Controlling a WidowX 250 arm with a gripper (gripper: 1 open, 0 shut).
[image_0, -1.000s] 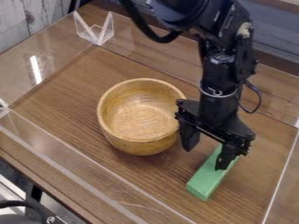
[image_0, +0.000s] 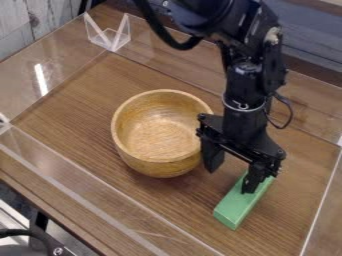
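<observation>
A black robot arm reaches down from the top centre of the camera view to my gripper (image_0: 230, 158), which stands open low over the wooden table. One finger is by the right side of the tan bowl (image_0: 158, 128); the other is over the upper end of a light green bar (image_0: 241, 210), which lies lengthwise at the lower right. Nothing shows held between the fingers. The bowl appears empty, and part of its right edge is behind the gripper.
A clear wire or plastic holder (image_0: 110, 28) stands at the back left. The left and back parts of the wooden table (image_0: 67, 130) are mostly clear. Dark equipment edges show at the lower left corner.
My gripper has shifted very slightly; the bowl and the green bar look the same.
</observation>
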